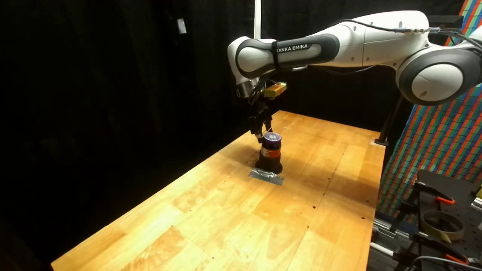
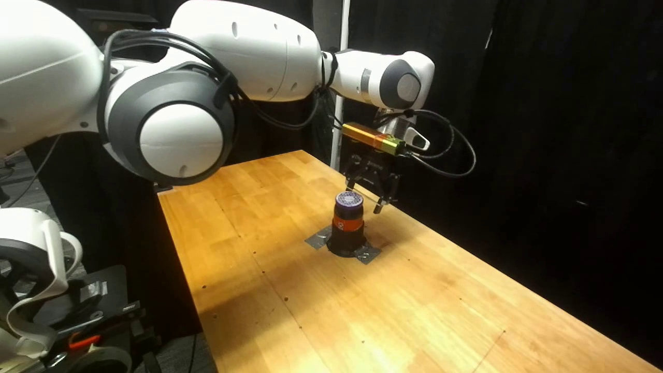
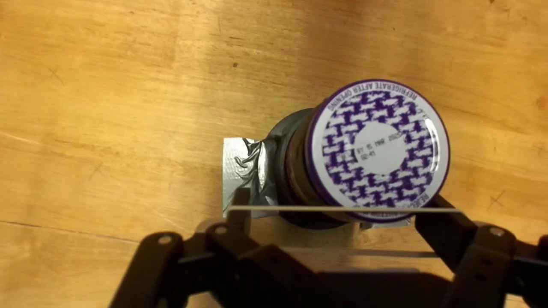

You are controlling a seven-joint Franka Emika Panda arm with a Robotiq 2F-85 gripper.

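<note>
A jar with a purple-and-white lid and an orange label stands in a black round holder on the table. Silver tape lies at the holder's foot. My gripper is open beside the jar's top, fingers pointing down. A thin pale band stretches between its two fingertips. In the wrist view this band crosses the near edge of the lid, and one dark finger appears close to the jar's side. Whether band or finger touches the jar, I cannot tell.
The wooden table is otherwise bare, with wide free room around the jar. Its far long edge runs close behind the gripper. Off the table, a black cart holds a tape roll and clamps.
</note>
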